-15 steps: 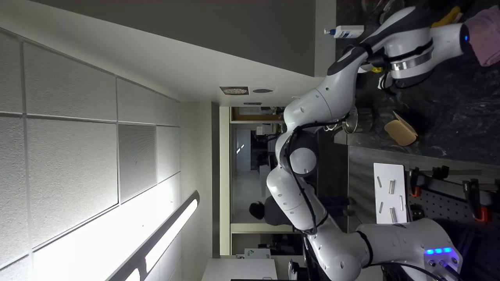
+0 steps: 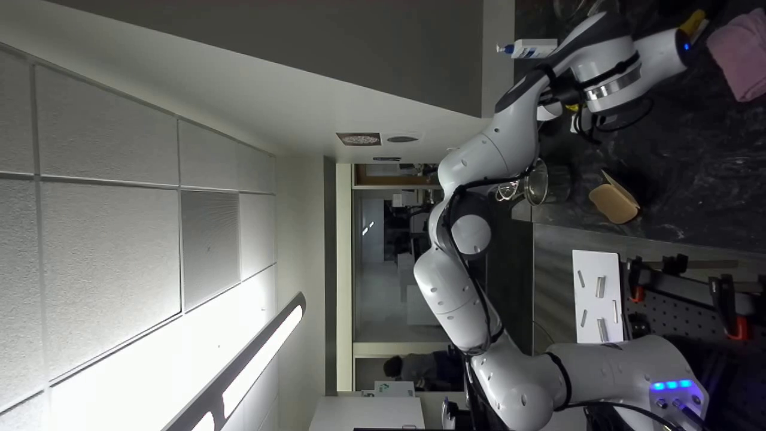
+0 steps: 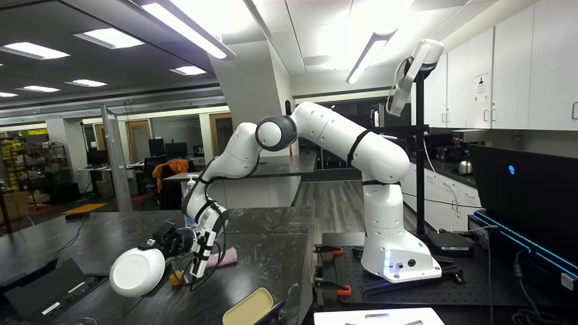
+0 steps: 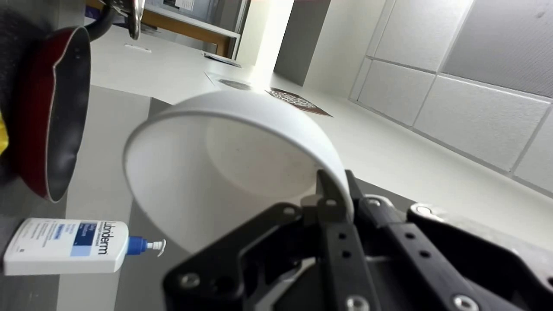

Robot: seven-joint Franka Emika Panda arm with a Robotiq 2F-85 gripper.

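A white bowl (image 4: 249,171) fills the middle of the wrist view, its open side facing the camera. My gripper is shut on its rim, one finger inside the wall and one outside. In exterior view 2 the bowl (image 3: 137,272) hangs tilted on edge above the dark table, its underside showing, with the gripper (image 3: 154,242) at its upper edge. Exterior view 1 is turned sideways; there only a sliver of the bowl (image 2: 550,112) shows past the arm, and the fingers are hidden.
A red pan (image 4: 31,114) and a lotion bottle (image 4: 67,246) stand near the bowl. A pink towel (image 2: 743,54), an open tan case (image 2: 616,201) and a glass container (image 2: 537,183) are on the table. Bare tabletop (image 2: 689,165) lies between towel and case.
The arm's wrist and the bowl have shifted left in the sideways exterior view 1, which is upward from the table. The bowl is still with the gripper. A person in the background moved.
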